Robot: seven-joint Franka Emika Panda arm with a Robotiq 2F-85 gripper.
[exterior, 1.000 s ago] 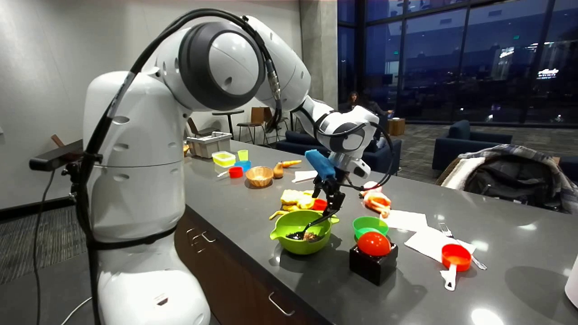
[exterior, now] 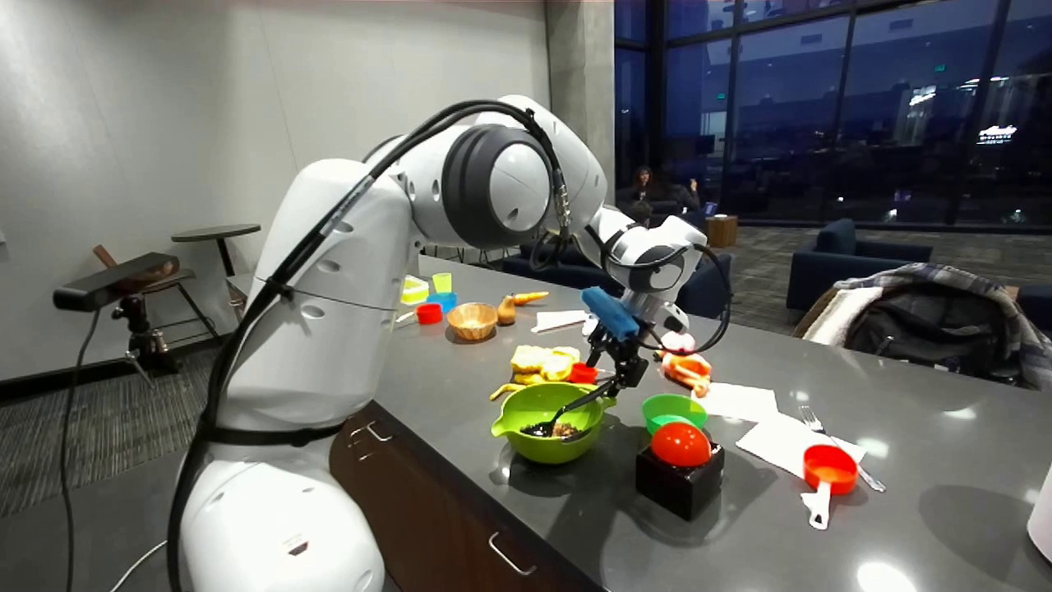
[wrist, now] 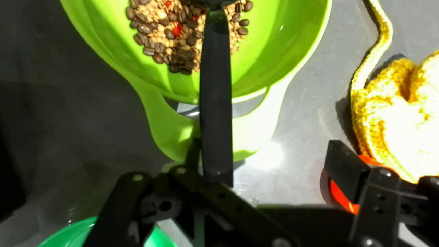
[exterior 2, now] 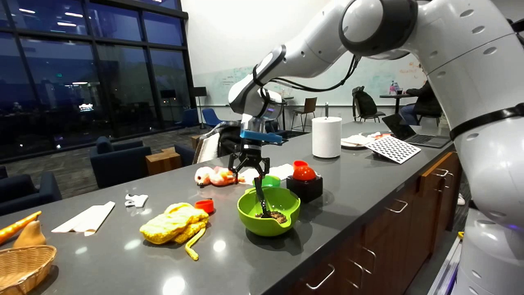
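A black spoon [wrist: 216,94] rests in the light green bowl [exterior: 537,406], its handle leaning up over the rim and the bowl's end handle. Coffee beans and small tan grains [wrist: 177,37], with a few red bits, lie in the bowl. My gripper [exterior 2: 249,172] stands open above the bowl's far edge, fingers spread wide. In the wrist view the spoon's handle end lies beside the left finger [wrist: 191,158], whether touching I cannot tell. The right finger [wrist: 345,164] is well apart from it, over a red cup [wrist: 343,193].
Close to the bowl are a yellow knitted thing [exterior 2: 174,223], a green cup [exterior: 675,409] and a black box [exterior: 680,480] with a red dome [exterior: 680,444]. A paper towel roll [exterior 2: 326,137] stands farther off. Bare counter lies in front of the bowl.
My arm has swung and the gripper has shifted right and down toward the spoon handle in exterior view 1. The bowl and spoon look about the same.
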